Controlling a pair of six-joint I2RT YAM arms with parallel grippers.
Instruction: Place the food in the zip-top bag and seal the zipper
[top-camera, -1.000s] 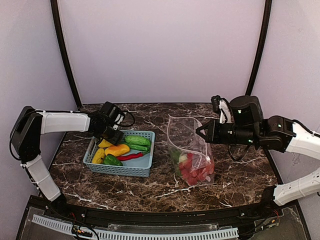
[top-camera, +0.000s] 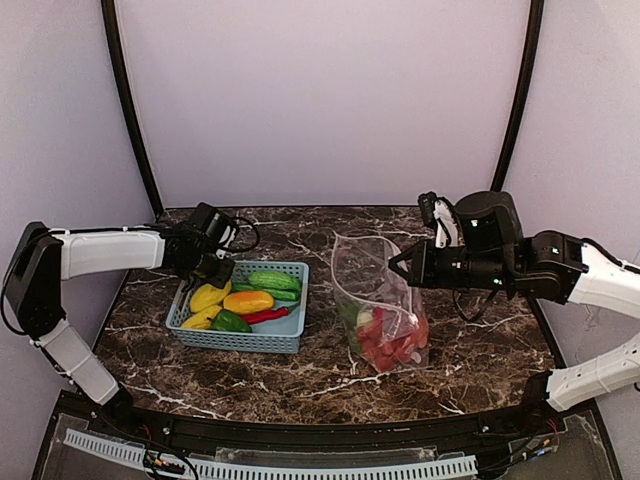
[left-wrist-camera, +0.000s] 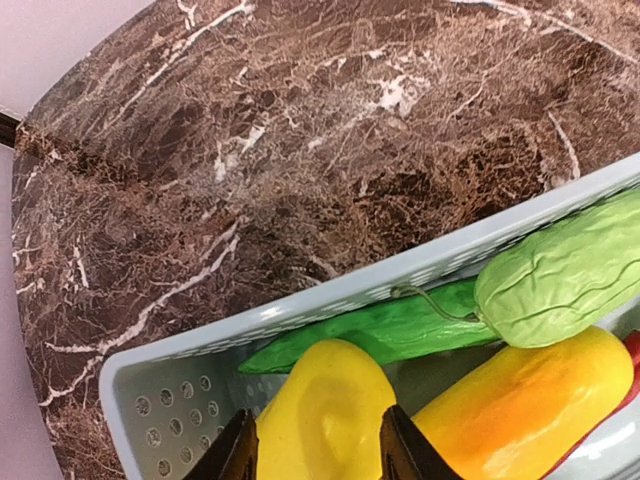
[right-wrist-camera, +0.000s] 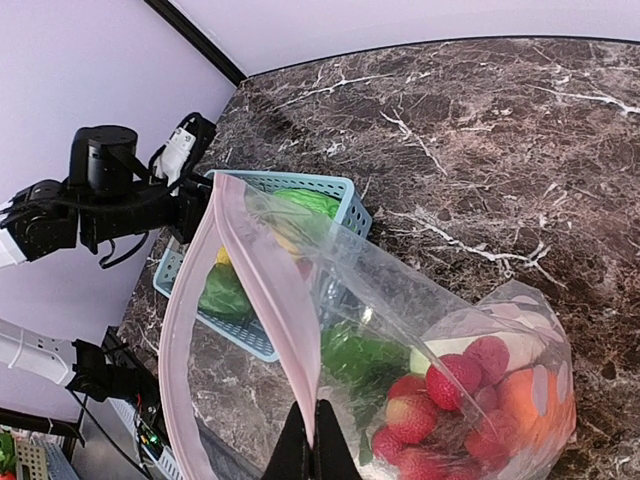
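Note:
A yellow vegetable (left-wrist-camera: 325, 410) sits in the basket below my left gripper's (left-wrist-camera: 318, 445) fingers, which are apart above it; its lower part is out of view. In the top view this left gripper (top-camera: 214, 280) is low over the basket's (top-camera: 240, 343) back left corner. The clear zip top bag (top-camera: 350, 275) stands with its mouth open, red and green food (top-camera: 388, 345) in its lower part. My right gripper is shut on the bag's thin pinkish rim (right-wrist-camera: 268, 285), keeping that side of the mouth raised.
The basket also holds an orange-yellow vegetable (top-camera: 249, 301), a green cucumber-like one (top-camera: 274, 280), a red chili (top-camera: 268, 315), a green pepper (top-camera: 231, 322) and another yellow piece (top-camera: 202, 318). Bare marble table (top-camera: 320, 395) lies in front, with a clear strip between basket and bag.
Over the last second the yellow vegetable under my left gripper has come further into view, and the orange-yellow one and red chili have shifted right. Lately the left arm moved slightly left. The right arm stays nearly still.

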